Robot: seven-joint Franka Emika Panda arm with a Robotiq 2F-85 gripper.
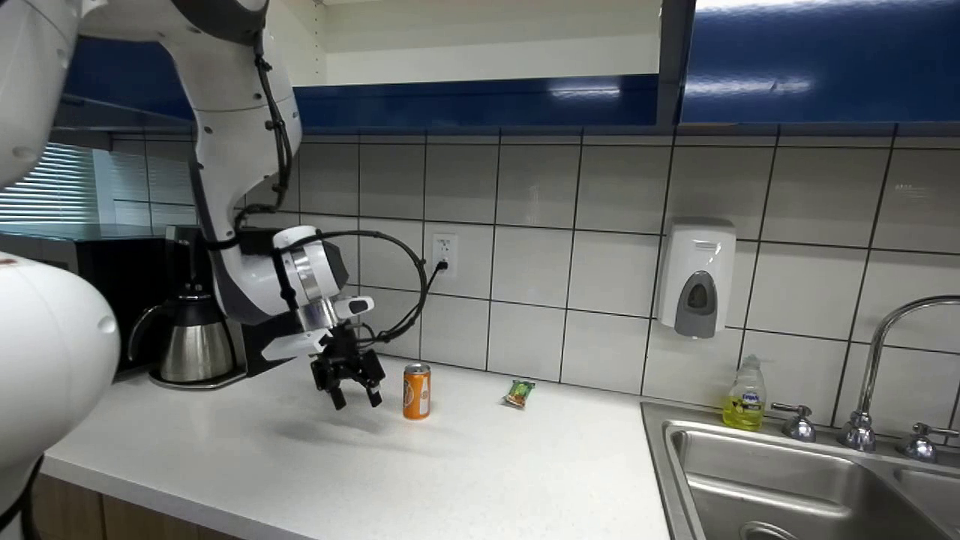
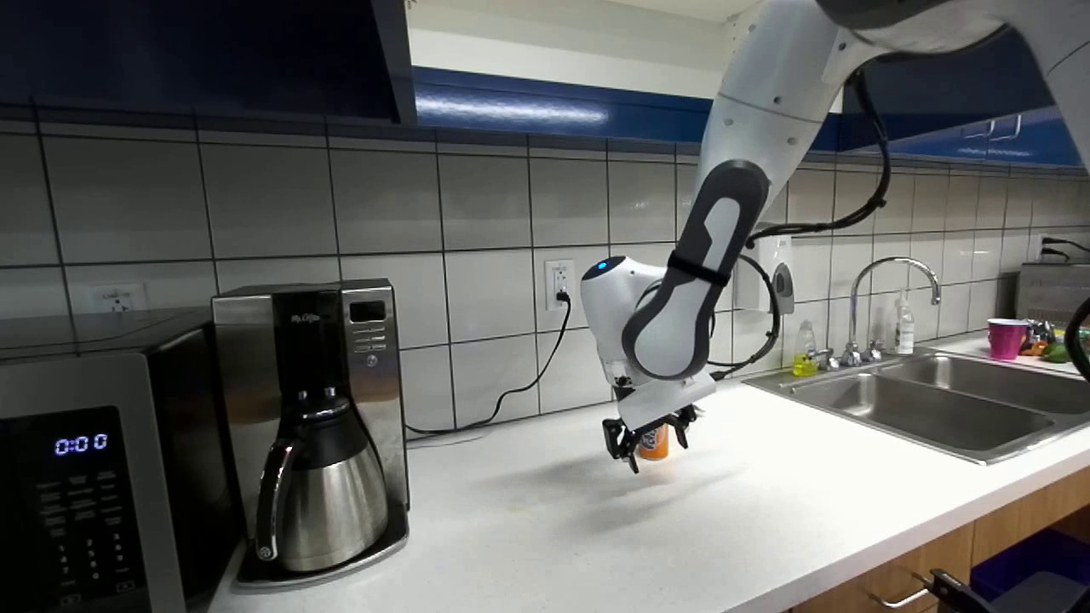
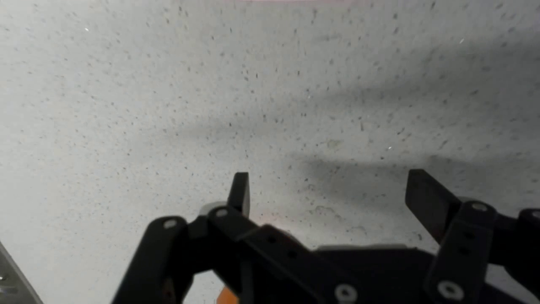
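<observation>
An orange can (image 1: pixel 416 392) stands upright on the white counter (image 1: pixel 504 468). Just left of it in exterior view 1, and apart from it, my gripper (image 1: pixel 356 399) hangs above the counter with its fingers open. Exterior view 2 has the can (image 2: pixel 654 443) partly hidden behind the gripper (image 2: pixel 659 460). In the wrist view the black fingers (image 3: pixel 427 202) are spread wide over bare speckled counter, nothing between them. Only a sliver of orange (image 3: pixel 228 296) shows at the bottom edge there. A small green packet (image 1: pixel 519 392) lies to the right of the can.
The coffee maker (image 2: pixel 368 352) and microwave (image 2: pixel 102 480) stand at the left. On the right is a steel sink (image 1: pixel 783 486) with a faucet (image 1: pixel 877 360) and a yellow soap bottle (image 1: pixel 745 400). A power cord hangs by the wall. The counter's front middle is clear.
</observation>
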